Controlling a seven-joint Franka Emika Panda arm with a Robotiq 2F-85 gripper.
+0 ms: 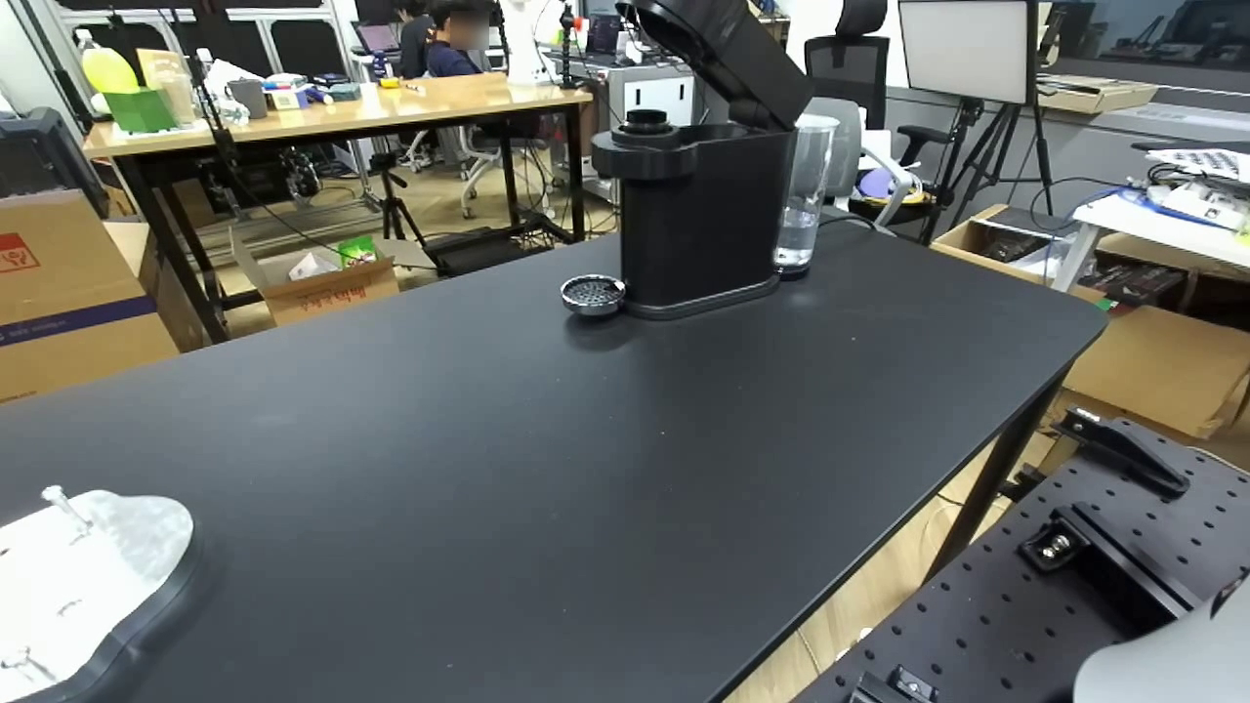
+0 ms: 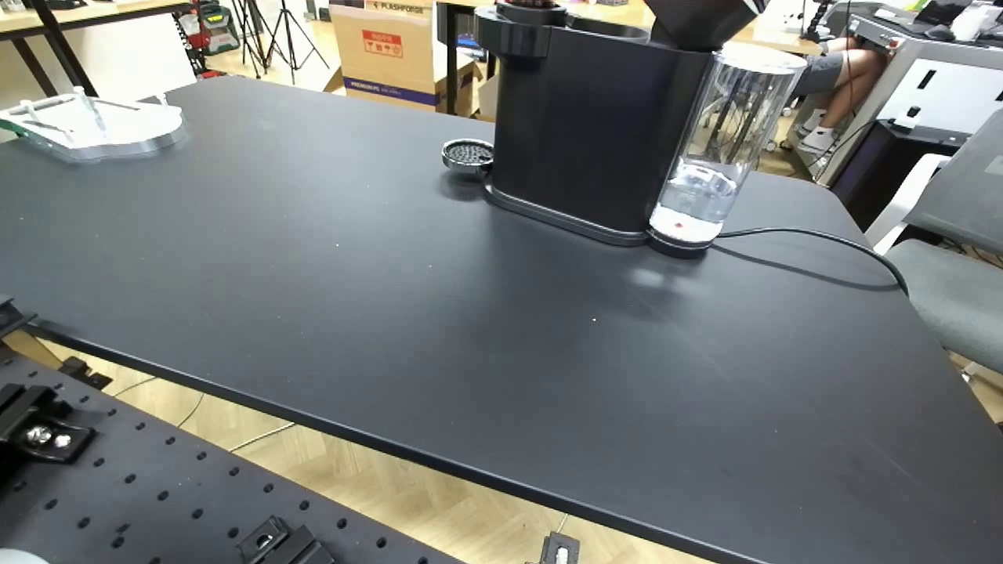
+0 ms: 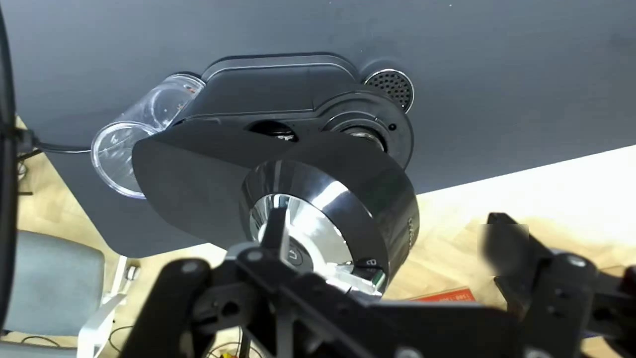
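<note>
A black coffee machine (image 1: 697, 223) stands at the far side of the table with its lid (image 1: 732, 59) tilted up. In the wrist view the raised lid (image 3: 334, 197) fills the middle, its shiny ring and button facing me. My gripper is open, its two dark fingers wide apart, one in front of the lid's ring and the other out to the right of it. Nothing is held, and whether a finger touches the lid cannot be told. Neither exterior view shows the gripper.
A clear water tank (image 2: 700, 197), partly filled, adjoins the machine's back. The round drip tray (image 1: 593, 294) juts from its front. A white-topped rack with pegs (image 1: 94, 562) sits at the table's other end. Between them the black table (image 1: 492, 492) is bare. A cable (image 2: 809, 235) trails off the machine.
</note>
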